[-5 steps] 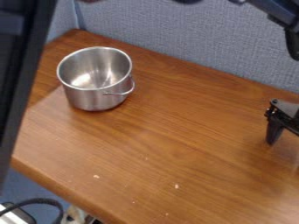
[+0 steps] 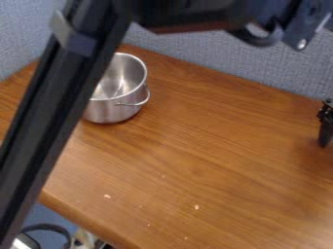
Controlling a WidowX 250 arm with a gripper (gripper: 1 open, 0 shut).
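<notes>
A steel pot [image 2: 119,95] with a wire handle stands on the wooden table [image 2: 196,165] at the left, partly hidden behind my dark arm, which crosses the top and left of the view. My gripper [image 2: 324,124] is only just in view at the right edge, a dark shape low over the table; whether it is open or shut, or holds anything, I cannot tell.
The middle and front of the table are clear apart from small crumbs. A grey padded wall [image 2: 208,63] runs along the back. Cables lie below the table's front left edge.
The arm has swung across the left of the view and now covers part of the pot. The gripper has moved right and slightly up, mostly out of the frame.
</notes>
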